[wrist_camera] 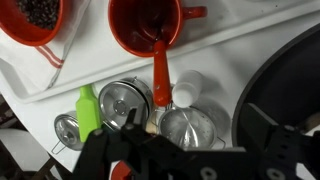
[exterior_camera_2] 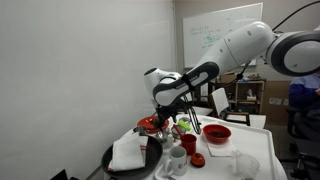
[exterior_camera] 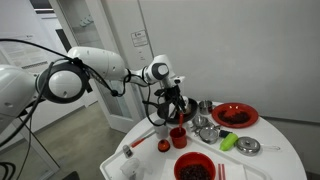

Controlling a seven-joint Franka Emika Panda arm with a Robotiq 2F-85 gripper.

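Observation:
A red mug (wrist_camera: 140, 28) stands on the white tray, with a red-handled utensil (wrist_camera: 161, 75) leaning in it; the handle points toward my gripper in the wrist view. My gripper is open, its dark fingers spread wide over the cookware. In exterior view 1 the gripper (exterior_camera: 177, 106) hovers just behind the red mug (exterior_camera: 180, 141), close to the upright red handle (exterior_camera: 181, 120). Nothing held shows between the fingers. A small white cylinder (wrist_camera: 187, 88) and a silver pot (wrist_camera: 188, 129) appear below, between the fingers in the wrist view.
A black pan (wrist_camera: 285, 90) lies to one side; a lidded silver pot (wrist_camera: 122, 101) and a green item (wrist_camera: 88, 110) lie to the other. Near the mug are a red bowl of beans (exterior_camera: 194, 165) and a tomato-like red object (exterior_camera: 164, 145). A red plate (exterior_camera: 235, 115) sits farther back.

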